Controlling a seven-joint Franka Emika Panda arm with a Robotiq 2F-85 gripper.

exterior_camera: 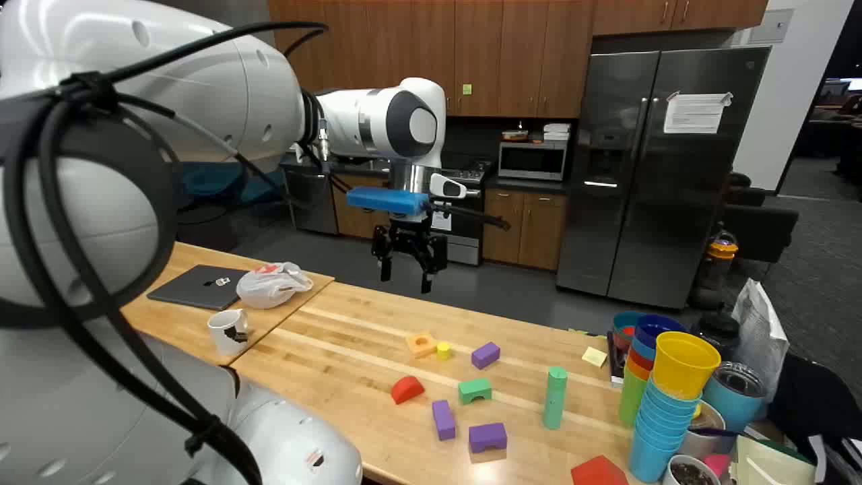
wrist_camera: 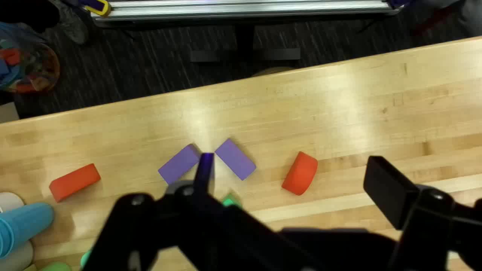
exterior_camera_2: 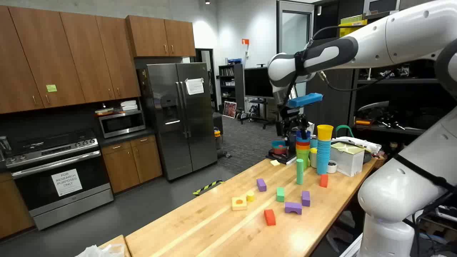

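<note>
My gripper (exterior_camera: 406,273) is open and empty, held well above the wooden table (exterior_camera: 355,323). Below it in the wrist view lie a red half-round block (wrist_camera: 301,173), two purple blocks and a mostly hidden green block (wrist_camera: 231,199). Exterior view 1 shows the green arch (exterior_camera: 475,391), a purple arch (exterior_camera: 487,437), a purple block (exterior_camera: 444,420) and another purple block (exterior_camera: 485,355). Farther back are an orange-yellow block with a hole (exterior_camera: 421,345) and a small yellow cylinder (exterior_camera: 444,350). A tall green cylinder (exterior_camera: 554,399) stands upright to the right.
Stacked cups (exterior_camera: 662,412) and containers crowd the table's right end, near a red block (exterior_camera: 599,471). On the left are a mug (exterior_camera: 229,331), a laptop (exterior_camera: 199,287) and a plastic bag (exterior_camera: 273,284). Bare tabletop surrounds the scattered blocks.
</note>
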